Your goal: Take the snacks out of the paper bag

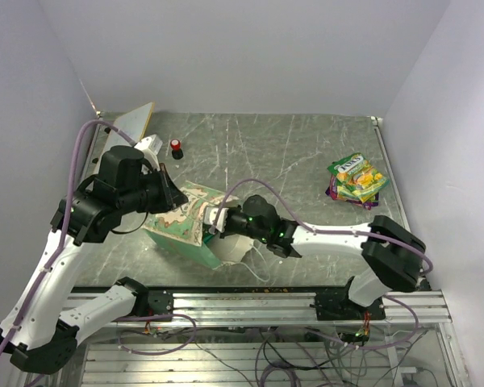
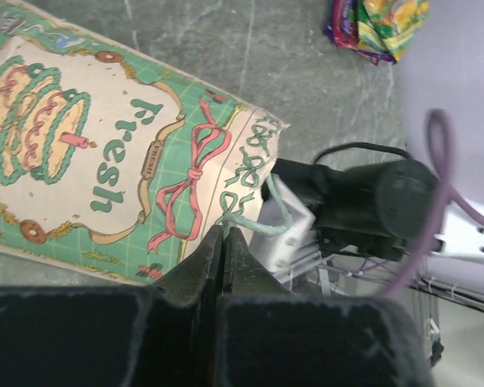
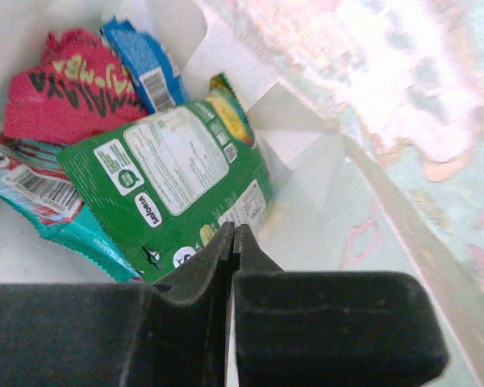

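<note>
The paper bag (image 2: 81, 153), printed green and cream, lies on its side with its mouth toward the right arm. At its mouth edge my left gripper is shut on the pale green bag handle (image 2: 262, 224). Inside the bag, in the right wrist view, are a green snack packet (image 3: 173, 161), a teal packet (image 3: 44, 193), a crimson packet (image 3: 77, 85) and a blue packet (image 3: 145, 64). My right gripper is shut, its fingertips together with nothing between them. The green packet lies beyond them, its lower edge partly hidden.
Packets lie stacked on the table at the right, a yellow-green one (image 1: 359, 176) on top of a purple one (image 1: 371, 201). A small dark bottle with a red cap (image 1: 176, 149) and a white board (image 1: 133, 125) stand back left. The table's middle back is bare.
</note>
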